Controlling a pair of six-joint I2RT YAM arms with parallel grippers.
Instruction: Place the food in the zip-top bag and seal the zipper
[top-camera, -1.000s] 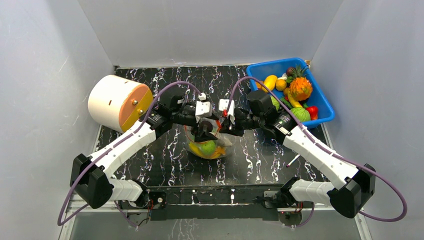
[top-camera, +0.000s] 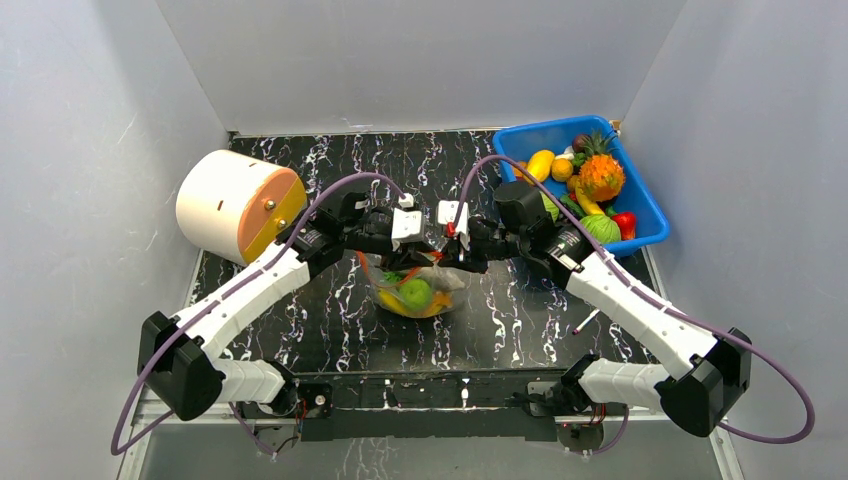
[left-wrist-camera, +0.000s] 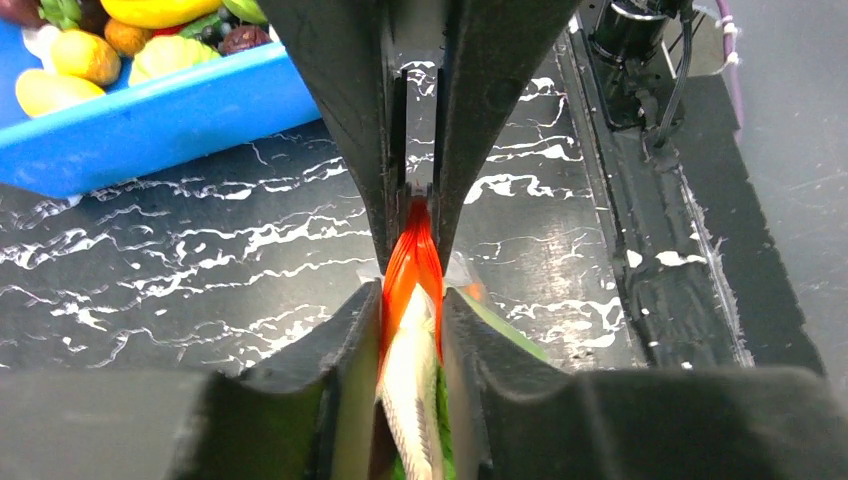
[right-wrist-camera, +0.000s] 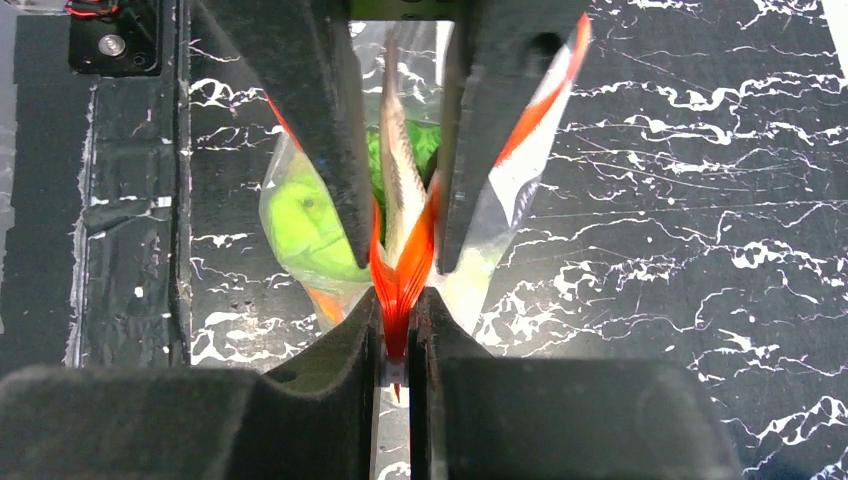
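The clear zip bag (top-camera: 445, 298), with an orange zipper strip along its mouth, hangs below both grippers. Inside it a green apple-like fruit (top-camera: 415, 293), something yellow and leafy green show. My right gripper is shut on one end of the orange strip (right-wrist-camera: 398, 300), both sides pinched together. Facing it, my left gripper stands part open, its fingers on either side of the two orange strips. Between those strips the mouth still gapes near the left gripper, with a brownish-silver, fish-like item (left-wrist-camera: 408, 390) showing in it.
A blue bin (top-camera: 655, 228) full of toy produce stands at the back right. To the left lies a white and orange cylinder (top-camera: 225, 205). A small pen-like stick (top-camera: 585, 322) rests on the right of the marbled table, which is otherwise mostly clear.
My left gripper has narrowed its opening at the bag's mouth, staying at about the right gripper's level. More of the green fruit shows. The right arm looks still.
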